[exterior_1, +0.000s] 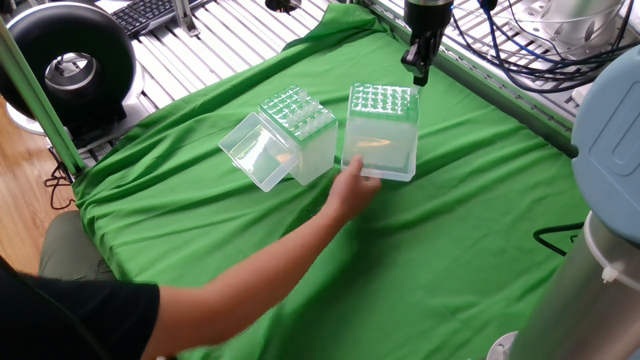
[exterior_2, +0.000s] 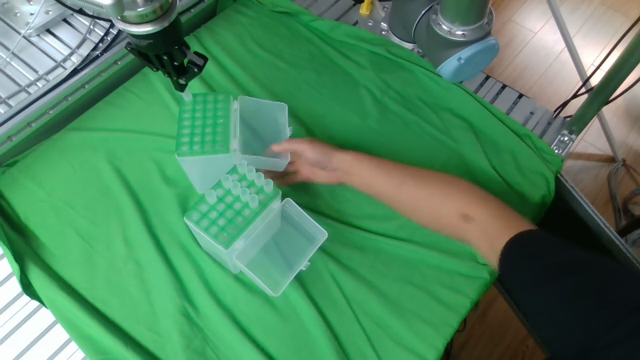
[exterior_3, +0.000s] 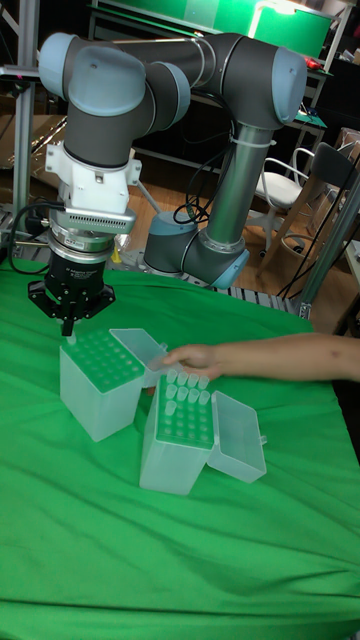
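Observation:
My gripper (exterior_3: 70, 326) hangs over a corner of a translucent box with a green perforated rack (exterior_2: 205, 122). Its narrow black fingers look shut on a small pale tube (exterior_3: 71, 339), which pokes out below them at that corner. No other tube shows clearly in this rack. Beside it stands a second translucent box (exterior_3: 176, 464), its green rack carrying several clear tubes (exterior_3: 190, 380) in part of its holes. Both boxes have their lids hinged open. A person's hand (exterior_1: 352, 190) is at the open lid (exterior_2: 262, 125) of the box under my gripper.
The person's forearm (exterior_2: 410, 190) reaches across the green cloth (exterior_1: 450, 250) to the boxes. Away from boxes and arm, the cloth is clear. A metal rail edge (exterior_1: 500, 85) runs behind my gripper.

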